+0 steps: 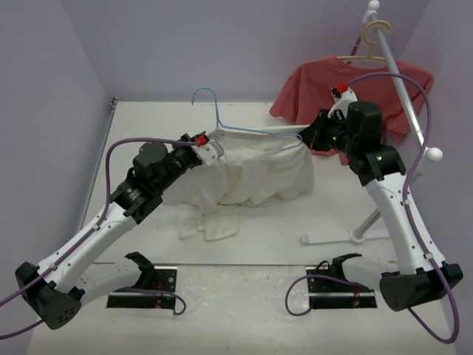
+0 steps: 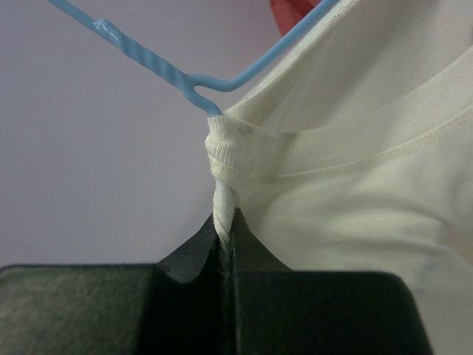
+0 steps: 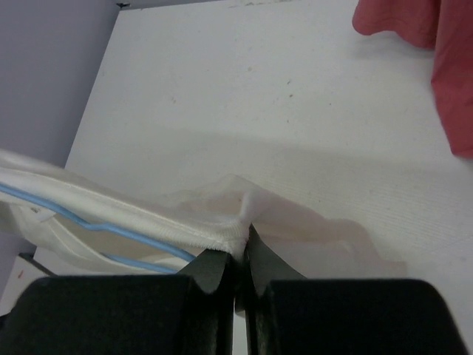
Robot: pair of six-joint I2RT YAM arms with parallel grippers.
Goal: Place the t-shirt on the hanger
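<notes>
A cream t-shirt [image 1: 255, 174] hangs stretched between my two grippers above the table. The blue hanger [image 1: 244, 129] runs along its neckline, with its hook standing up near my left gripper [image 1: 209, 140]. In the left wrist view, a twisted bit of the shirt's collar [image 2: 225, 155] is pinched between the fingers, just below the hanger's twisted neck [image 2: 162, 68]. My right gripper is shut on a fold of the shirt [image 3: 240, 229] near the shoulder. There the hanger's right end [image 3: 140, 240] reaches the fingers; whether they also grip it is hidden.
At the right stands a white rack [image 1: 406, 89] with a red t-shirt [image 1: 325, 85] on a beige hanger [image 1: 369, 44]. A folded pale cloth [image 1: 211, 225] lies on the table under the shirt. The table's front [image 1: 222, 255] is bare.
</notes>
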